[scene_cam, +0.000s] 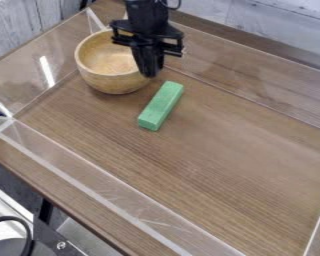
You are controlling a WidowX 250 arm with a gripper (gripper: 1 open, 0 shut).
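Note:
A tan bowl [105,75] sits on the wooden table toward the upper left, partly behind the black robot arm. A green block [162,106] lies on the table just right of and below the bowl. My gripper [148,70] is over the bowl's right side, pointing down, above and left of the green block. It looks shut, with nothing visible between its small dark fingers.
The wooden table [216,180] is clear to the right and in front. Its left edge has light strips, and a black cable loops at the bottom left. A pale border runs along the back right.

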